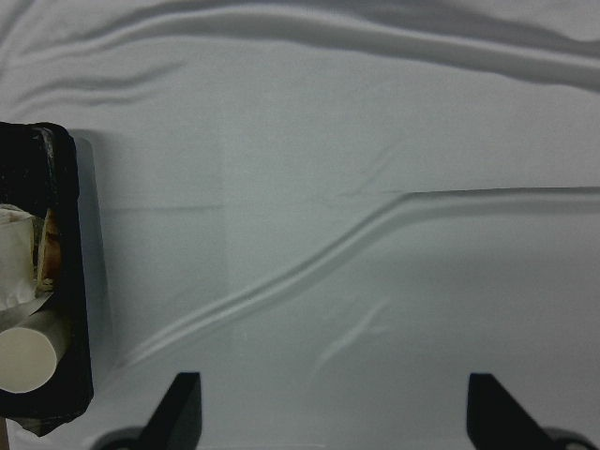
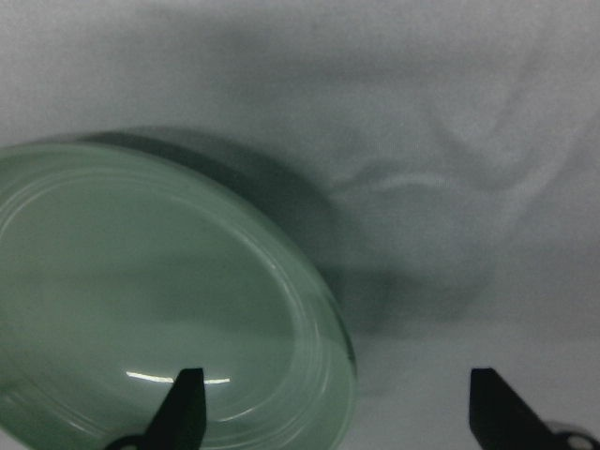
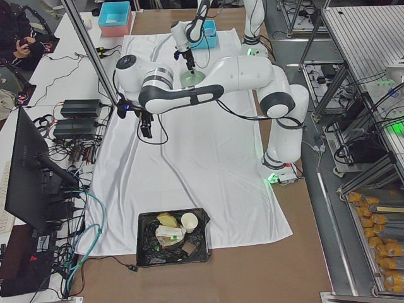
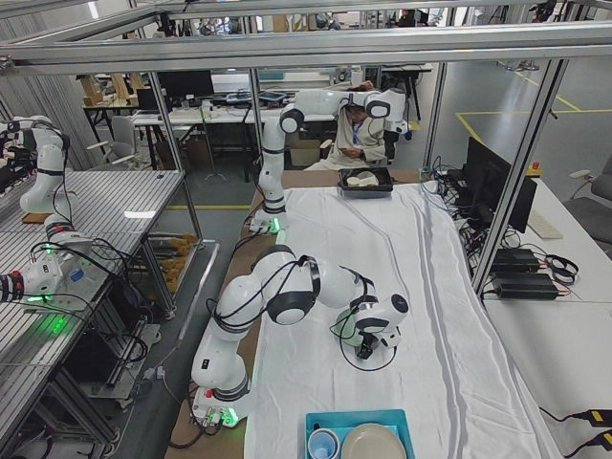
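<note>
A green plate point(image 2: 141, 281) lies on the white cloth point(image 3: 189, 164). My right gripper is open low over its edge, one finger above the plate and the other beside it. In the camera left view that gripper point(image 3: 189, 63) is at the far end by the plate point(image 3: 193, 80). My left gripper stands open over bare cloth, with a black tray point(image 1: 66, 375) of food scraps and a white cup point(image 1: 28, 356) at the edge of its view.
A blue tray point(image 4: 356, 417) with a blue cup point(image 4: 322, 445) and a beige plate point(image 4: 373, 445) sits at the right arm's end of the table. The middle of the cloth is clear. A monitor point(image 3: 28, 170) and cables border the table.
</note>
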